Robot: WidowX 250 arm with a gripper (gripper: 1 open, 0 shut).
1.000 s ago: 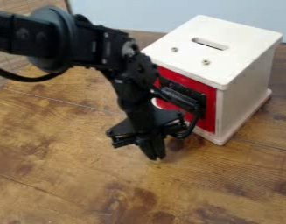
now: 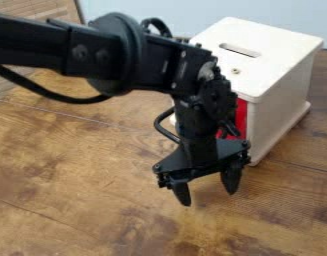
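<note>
My black gripper (image 2: 206,188) hangs above the wooden floor, pointing down, open with nothing between its fingers. It is in front of a pale wooden box (image 2: 278,95) with a slot in its top. The box's red front panel (image 2: 238,120) is mostly hidden behind my arm and gripper.
The wooden surface (image 2: 86,190) is clear in front and to the left. A white wall or board stands behind the box at the top of the view.
My gripper has moved right and somewhat toward the camera, and its fingers are now spread apart. The arm now covers more of the box.
</note>
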